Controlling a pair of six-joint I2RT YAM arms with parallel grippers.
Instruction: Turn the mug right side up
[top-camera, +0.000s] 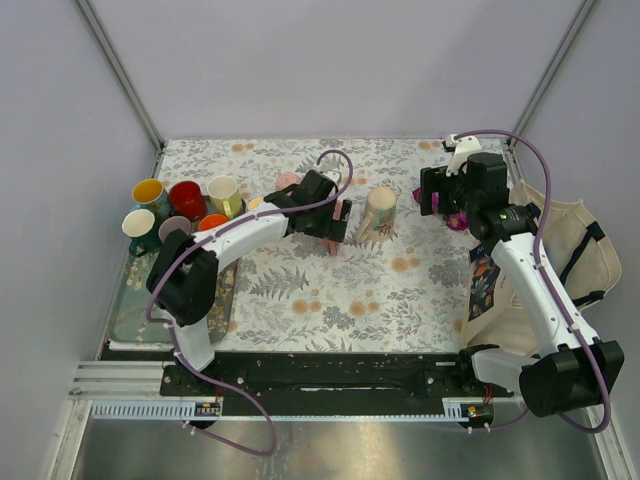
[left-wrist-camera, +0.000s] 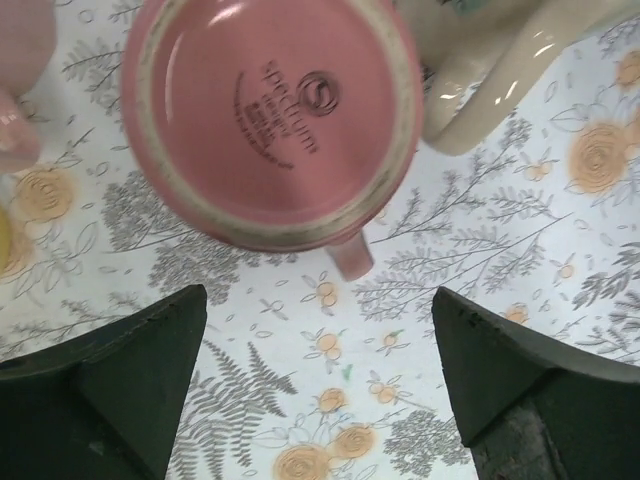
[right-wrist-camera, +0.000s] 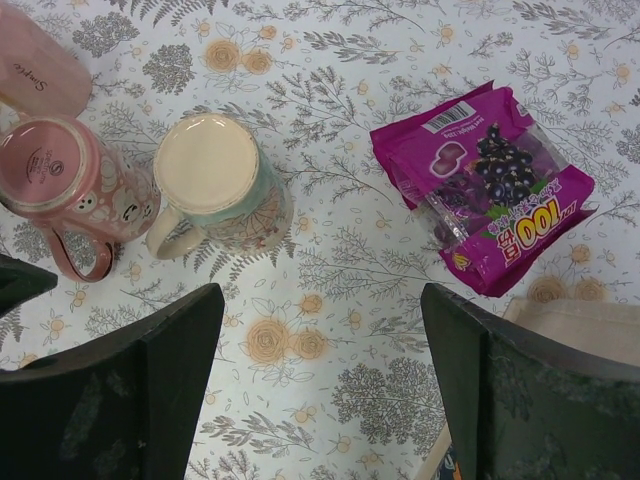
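Upside-down mugs stand mid-table: a pink mug (left-wrist-camera: 270, 110), bottom up with its handle toward the front, and a cream-based pastel mug (right-wrist-camera: 205, 165) to its right. My left gripper is open above the pink mug, with nothing between its fingers, and partly covers it in the top view. My right gripper hangs open above the table at the right, near a purple snack bag (right-wrist-camera: 485, 180), with nothing between its fingers.
At left, a tray (top-camera: 140, 310) holds several coloured mugs. Another pink mug (right-wrist-camera: 40, 65) stands behind. A cream fabric bin (top-camera: 570, 250) is at right. The front-middle table is clear.
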